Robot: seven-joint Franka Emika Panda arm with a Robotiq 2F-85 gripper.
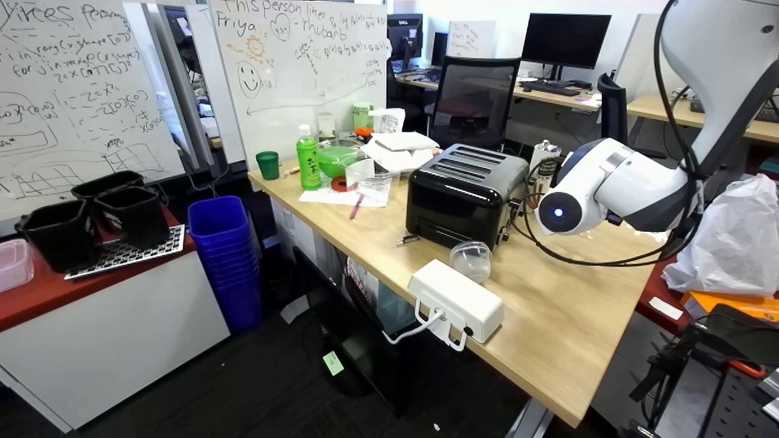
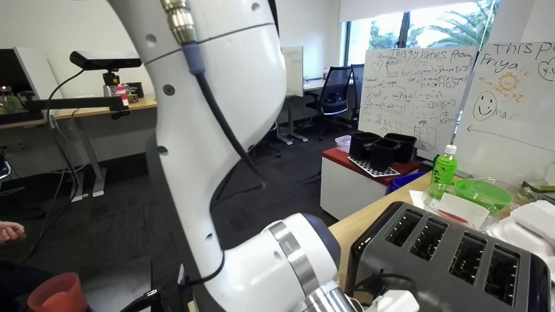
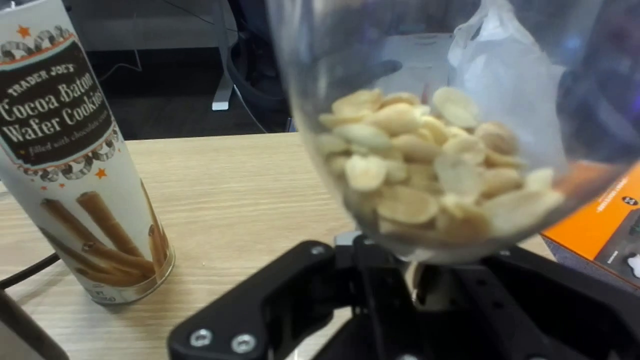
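Observation:
In the wrist view a clear, rounded glass [image 3: 312, 90] holds a heap of pale nuts [image 3: 414, 162] in its bowl. My gripper is shut on the glass just under that bowl, where a stem seems to run between the black fingers; the fingertips are partly hidden by the glass. The glass stands roughly upright, with tabletop showing behind and below it. Neither exterior view shows the gripper itself; the arm's white wrist hides it in exterior view 1.
A cocoa wafer cookie can [image 3: 72, 150] stands close on the wrist view's left. The black toaster [image 1: 460, 197], a clear plastic cup [image 1: 471, 261] and a white power box [image 1: 456, 299] occupy the table. Bare wood [image 1: 577, 306] lies at the front right.

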